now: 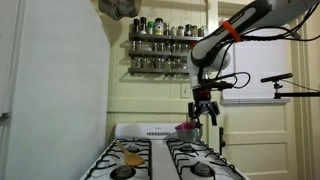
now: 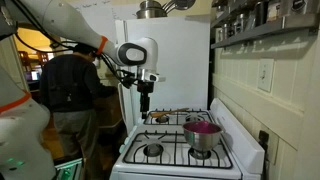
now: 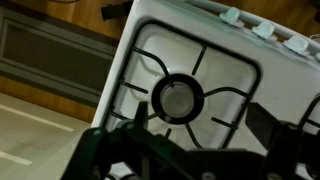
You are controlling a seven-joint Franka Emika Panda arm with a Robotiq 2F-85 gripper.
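My gripper is open, its two dark fingers wide apart with nothing between them. Below it in the wrist view lies a bare burner [image 3: 177,97] with its black grate on the white stove. In exterior view 2 the gripper [image 2: 145,102] points down, above the stove's edge and left of the metal pot [image 2: 192,140]. That pot, pinkish-purple inside, stands on a burner near the back panel. Exterior view 1 shows a wooden utensil [image 1: 131,157] lying across the grate on the far side of the stove. The pot is outside the wrist view.
White stove top [image 2: 165,164] has several grates and burners. Shelves of jars [image 1: 160,46] hang on the wall above it. Pans [image 2: 165,8] sit high up at the back. A person [image 2: 75,100] stands behind the arm. Control knobs [image 3: 264,31] line one stove edge.
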